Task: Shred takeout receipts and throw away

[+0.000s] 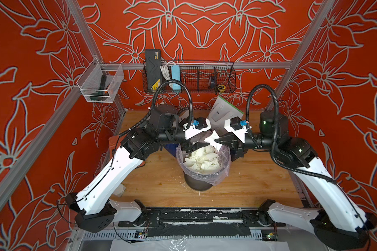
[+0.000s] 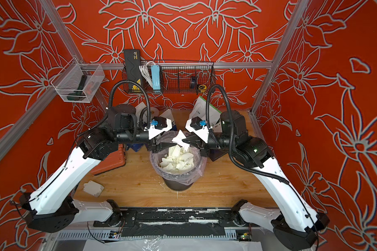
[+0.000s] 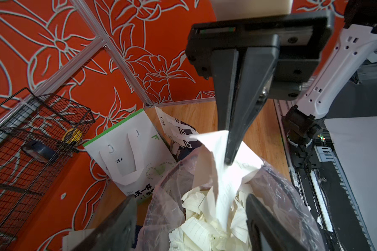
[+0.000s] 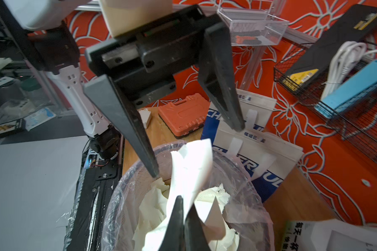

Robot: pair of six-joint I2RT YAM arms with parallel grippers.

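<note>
A lined bin (image 1: 205, 179) full of torn white paper (image 1: 199, 163) stands centred on the table. Above it my right gripper (image 1: 218, 141) is shut on a white paper piece, which hangs down toward the scraps in the left wrist view. My left gripper (image 2: 167, 145) is open just left of that piece, with its fingers (image 4: 134, 133) either side of it in depth, not visibly gripping it.
Paper bags (image 3: 127, 154) stand behind the bin. An orange case (image 2: 111, 161) and a small pale card (image 2: 93, 188) lie at the left. A wire basket (image 1: 196, 75) and clear tray (image 1: 98, 85) hang on the walls. The front table strip is mostly clear.
</note>
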